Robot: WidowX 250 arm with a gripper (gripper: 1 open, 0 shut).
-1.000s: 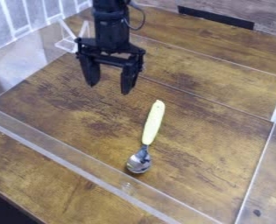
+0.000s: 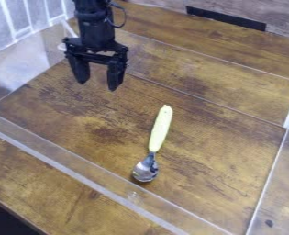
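My black gripper (image 2: pixel 96 64) hangs over the back left of the wooden table (image 2: pixel 73 128), its two fingers spread open with nothing visible between them. A spoon with a pale yellow handle (image 2: pixel 161 127) and a shiny metal bowl (image 2: pixel 146 170) lies on the table right of centre, toward the front, apart from the gripper and below it to the right in the view.
A clear low wall (image 2: pixel 61 161) borders the work area at the front, with similar clear panels at left and right. A white wall stands at the top left. The middle and right of the table are bare around the spoon.
My gripper has moved left and toward the back, away from the spoon. The spoon has not moved.
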